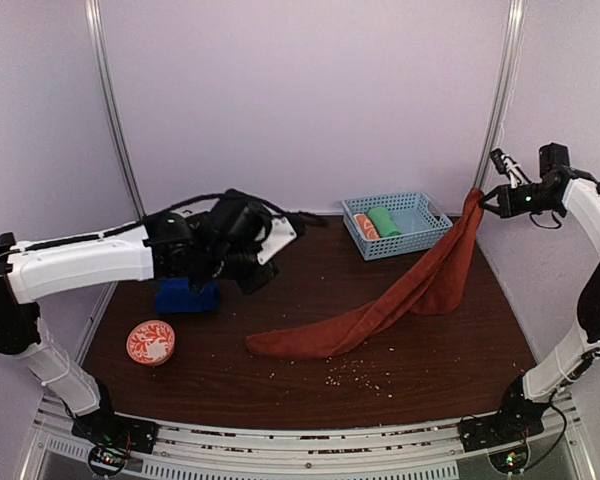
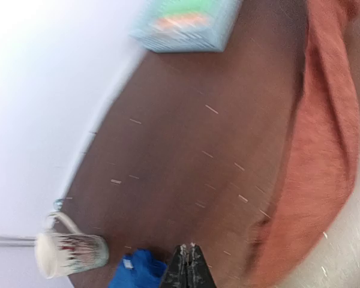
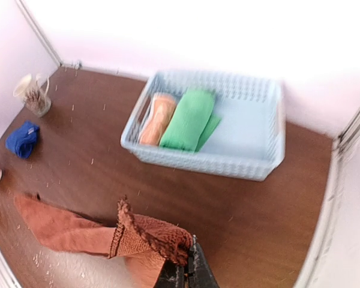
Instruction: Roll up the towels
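Note:
From my right gripper, raised at the far right, the red towel hangs in a long fold. Its left end lies on the table near the middle. In the right wrist view, a corner of the towel is pinched between the closed fingers. My left gripper is lifted above the table, up and left of that end. Its fingertips are together in the left wrist view, with nothing between them. There the towel runs down the right side, clear of the fingers.
A light blue basket at the back holds an orange and a green roll. A blue cloth and a red-white bowl stand at left. A mug stands behind the left arm. Crumbs lie at the front.

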